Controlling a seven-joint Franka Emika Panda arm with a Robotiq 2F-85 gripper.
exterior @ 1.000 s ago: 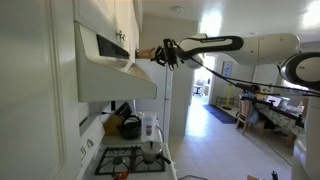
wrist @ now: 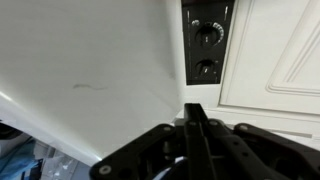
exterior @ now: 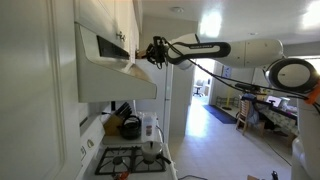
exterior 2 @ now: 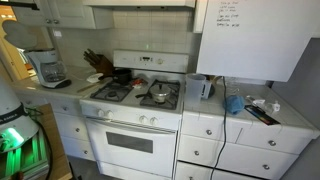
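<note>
In the wrist view, my gripper is shut, with nothing showing between its fingers. Its tips are just below a black control panel point(wrist: 207, 55) with two round knobs, an upper knob point(wrist: 208, 36) and a lower knob point(wrist: 206, 70). The panel belongs to the white range hood point(wrist: 110, 70). Seen from exterior view 1, the gripper point(exterior: 143, 53) is close to the front of the hood point(exterior: 110, 83), high above the stove; whether it touches cannot be told.
A gas stove point(exterior: 135, 160) stands under the hood, with a metal pot point(exterior 2: 160, 93) on it. White cabinet doors point(wrist: 268, 55) adjoin the panel. A pitcher point(exterior 2: 195, 87) is on the counter right of the stove. Open floor point(exterior: 220, 150) lies to the right.
My arm and gripper have shifted left in exterior view 1, closer to the hood's front. The stove and the things around it look unmoved.
</note>
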